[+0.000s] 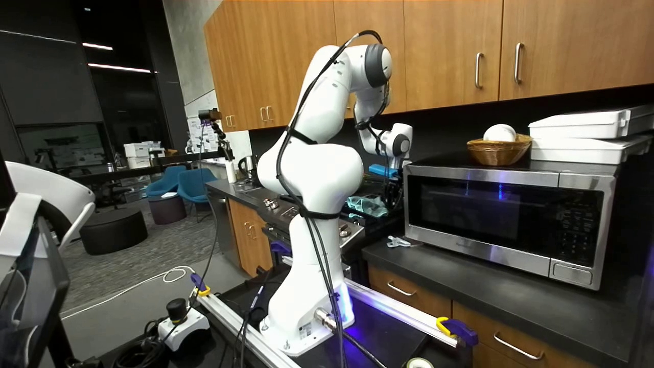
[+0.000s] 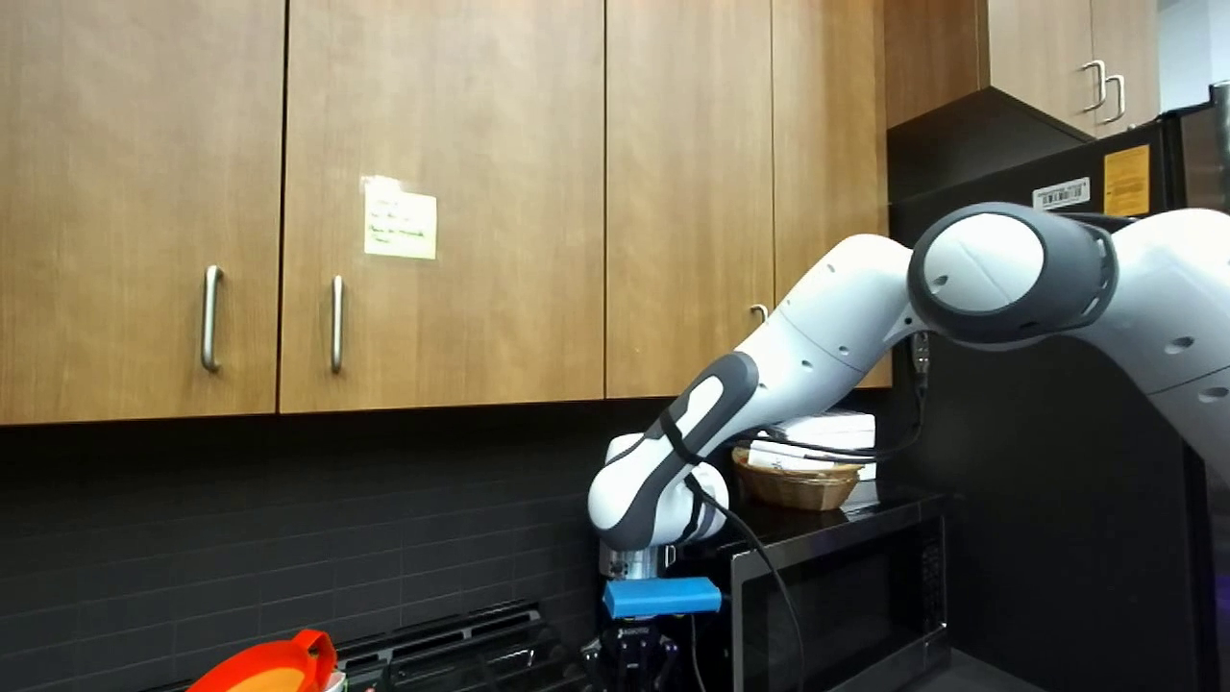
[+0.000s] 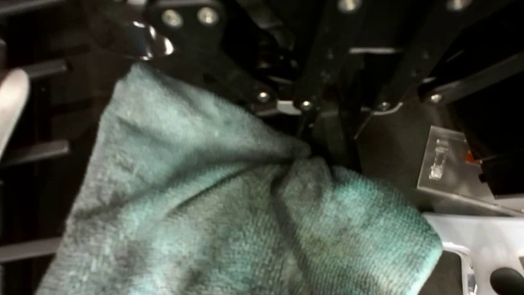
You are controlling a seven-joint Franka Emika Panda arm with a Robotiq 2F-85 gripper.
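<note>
A teal-grey cloth [image 3: 236, 211] fills the lower middle of the wrist view, its folds drawn together toward one pinched spot. My gripper is shut on the cloth there; the fingertips themselves are mostly hidden by the fabric and shadow. In exterior view 1 the cloth [image 1: 369, 206] shows as a crumpled teal patch at the stove, left of the microwave, just beside the dark gripper. Exterior view 2 has the gripper [image 2: 629, 675] at the bottom edge under a blue block on the wrist, with the cloth out of sight.
The microwave [image 1: 503, 214] stands close on the gripper's right, a basket [image 1: 499, 150] and white boxes on top. A white clip-like piece [image 1: 399, 242] lies on the counter. Stove grates [image 2: 461, 646] and a red-orange item [image 2: 277, 665] are to the left in exterior view 2.
</note>
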